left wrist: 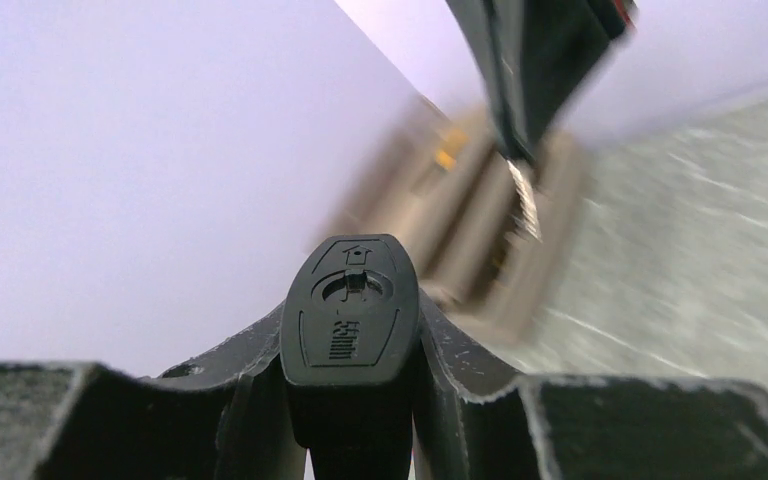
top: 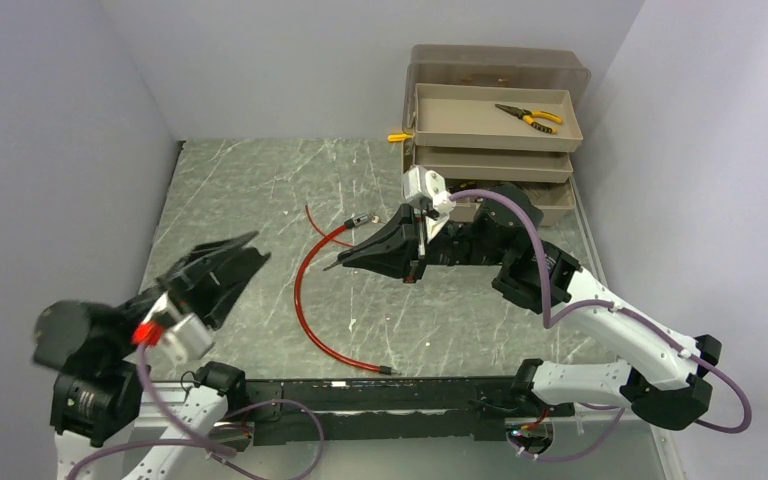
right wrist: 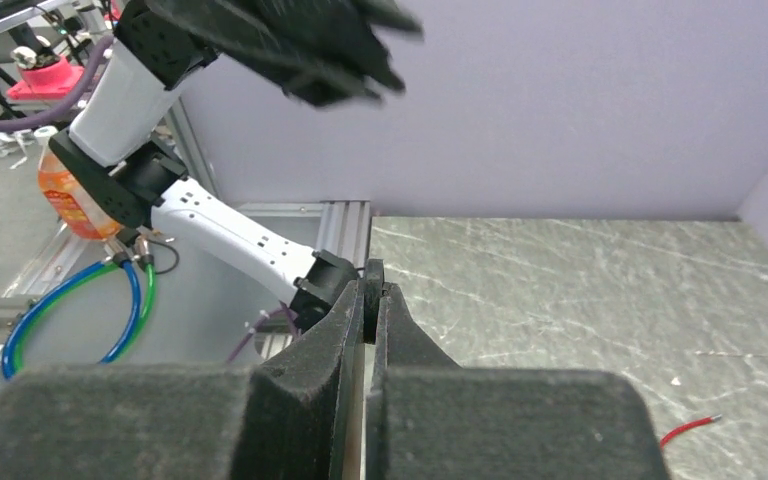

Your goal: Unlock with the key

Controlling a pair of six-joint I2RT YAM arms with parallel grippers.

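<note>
My left gripper (top: 240, 265) is blurred in the top view. In the left wrist view it is shut on a black lock (left wrist: 350, 310), whose keyhole faces up. My right gripper (top: 355, 258) is shut on a thin metal key (top: 333, 265), which points out from its fingertips toward the left in the top view; in the left wrist view the key (left wrist: 525, 195) hangs blurred beneath the right fingers, above and apart from the lock.
A red cable with metal ends lies curved on the marble table (top: 430, 330). Stacked beige trays (top: 490, 150) with pliers (top: 525, 115) stand at the back right. Walls enclose the table at the back and sides.
</note>
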